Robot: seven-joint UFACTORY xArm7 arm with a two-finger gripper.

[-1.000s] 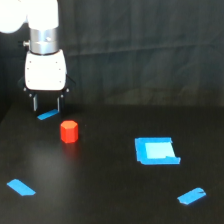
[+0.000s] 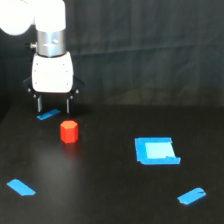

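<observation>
A white robot arm hangs at the upper left with its gripper (image 2: 54,101) open, the two fingers apart and nothing seen between them. Just to the right of and below it, a red block (image 2: 69,131) stands upright on the black table (image 2: 110,190), apart from the fingers.
A light square edged in blue tape (image 2: 159,151) lies at the right. Blue tape strips lie at the front left (image 2: 21,187), at the front right (image 2: 192,195) and below the gripper (image 2: 49,115). The middle of the table is clear.
The arm and open gripper have moved a little to the right, toward above the red block. The block has not moved.
</observation>
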